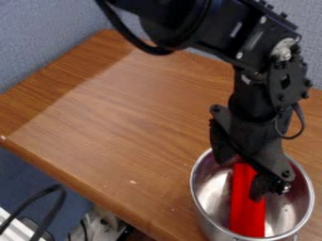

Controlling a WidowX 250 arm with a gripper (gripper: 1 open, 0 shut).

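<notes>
A long red object [247, 213] lies inside a shiny metal bowl [209, 191] at the lower right. My black gripper [244, 171] hangs down into the bowl over the upper part of the red object, its fingers open. The red object's upper end is partly hidden by the gripper; whether the fingers touch it is unclear.
The wooden table [107, 113] is bare across the left and middle. Its front-left edge drops to a dark area with cables below. A grey padded wall [38, 36] runs along the back.
</notes>
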